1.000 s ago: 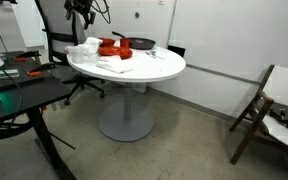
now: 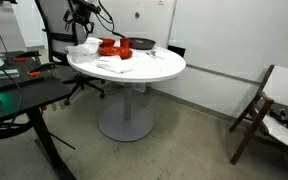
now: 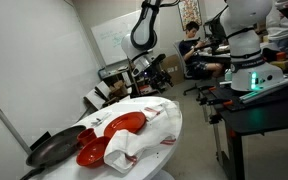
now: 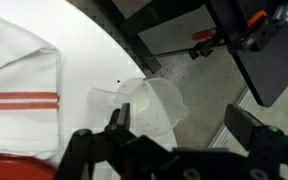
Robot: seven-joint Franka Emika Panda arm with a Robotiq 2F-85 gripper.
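My gripper is open in the wrist view, its dark fingers spread wide with nothing gripped. Past the fingertips, a translucent, pale plastic-like item (image 4: 154,105) lies at the white table's edge. A white cloth with red stripes (image 4: 22,105) is spread to its left, and part of a red dish (image 4: 14,168) shows at the bottom corner. In exterior view 2 the gripper (image 3: 150,74) hangs beyond the far side of the tabletop, apart from the red plate (image 3: 125,123). Exterior view 1 shows it small, above the table's left end.
A black pan (image 3: 56,148), red bowls (image 3: 94,153) and another white cloth (image 3: 134,150) share the round table (image 2: 169,66). A dark worktable (image 2: 29,98) stands close by, left. Another white arm (image 3: 246,50) is at the right. A chair (image 2: 274,115) is far off.
The arm above the table's left end has shifted slightly. Things on the table look unmoved.
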